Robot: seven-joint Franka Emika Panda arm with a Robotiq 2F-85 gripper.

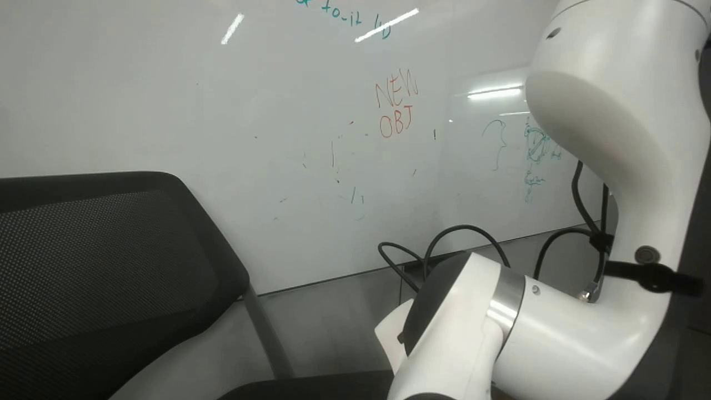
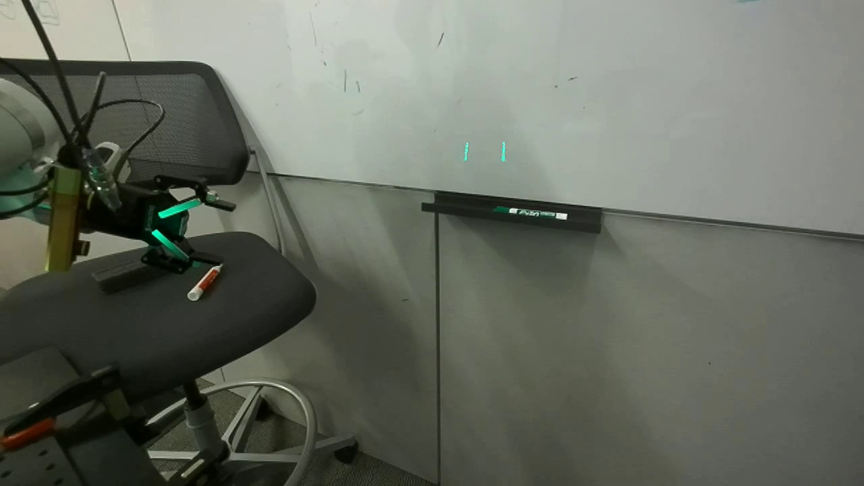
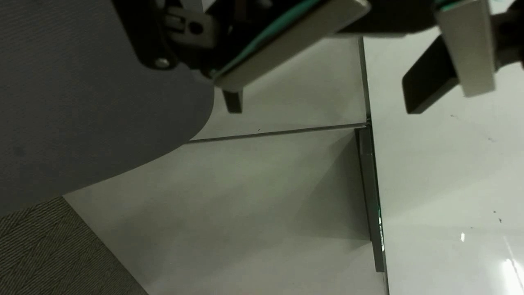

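Observation:
My gripper (image 2: 220,233) hangs by the chair in exterior view 2, its fingers (image 2: 179,208) spread apart. In the wrist view the two fingers (image 3: 294,46) also stand wide, and nothing shows between them. A white marker with a red label (image 2: 206,283) lies on the chair seat (image 2: 251,304), just below the lower finger in exterior view 2; how far apart they are in depth is unclear. A dark block (image 2: 129,275), perhaps an eraser, rests on the seat too. Exterior view 1 shows the white arm (image 1: 600,133) but not the gripper.
A black tray (image 2: 478,212) on the whiteboard's lower edge carries a green-and-white marker (image 2: 530,214). The whiteboard (image 2: 688,105) rises behind it. The chair's mesh back (image 1: 113,266) stands left. Cables (image 1: 466,228) loop around the arm.

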